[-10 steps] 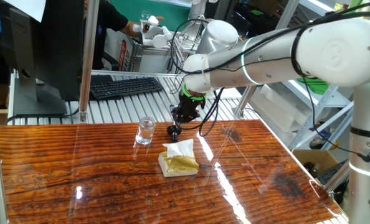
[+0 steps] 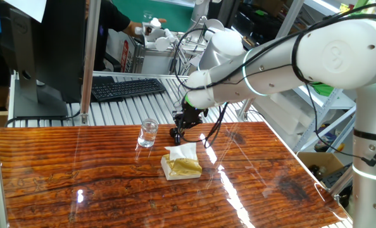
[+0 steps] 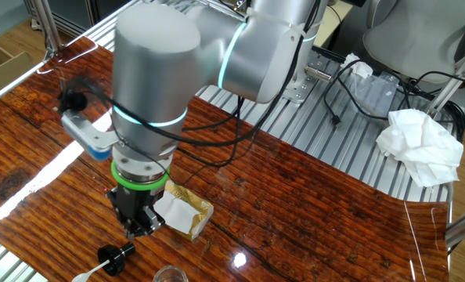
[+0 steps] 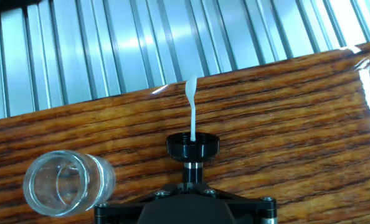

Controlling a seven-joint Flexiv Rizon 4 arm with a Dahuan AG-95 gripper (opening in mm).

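A black cup-shaped piece with a narrow stem (image 4: 192, 149) lies on the wooden table, a white plastic spoon (image 4: 191, 102) sticking out of its mouth. My gripper shows at the bottom edge of the wrist view, in line with the stem, whose near end is hidden by the gripper body. In exterior view 2 the gripper (image 3: 138, 229) points down close to the stem of the black piece (image 3: 115, 257). Whether its fingers stand apart or touch the stem does not show. Left of it in the wrist view is a clear glass jar (image 4: 66, 183).
A tissue box (image 2: 181, 166) with gold wrapping stands close to the gripper. In exterior view 1 the jar (image 2: 147, 133) looks partly filled with clear liquid. Cables (image 2: 219, 123) hang by the wrist. Much of the table's left side is clear.
The gripper has come lower, toward the black piece, and the wrist has shifted slightly. The black piece, jar and tissue box have not moved.
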